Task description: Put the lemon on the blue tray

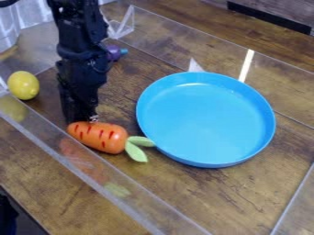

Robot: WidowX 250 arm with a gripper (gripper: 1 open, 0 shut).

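Observation:
The yellow lemon (24, 84) lies at the far left, close to the clear barrier. A round blue tray (205, 119), empty, rests on the wooden table at the right. My dark gripper (83, 110) points down between the two, to the right of the lemon and apart from it. Its fingertips are low, at the upper left end of an orange toy carrot (98, 137). Fingers and background are both too dark to tell how the fingers stand, or whether they touch the carrot.
The carrot's green leaves (139, 147) reach close to the tray's lower left rim. A clear barrier (132, 200) runs along the near left side. Behind the arm sits a small purple object (117, 52). Bare table lies above the tray.

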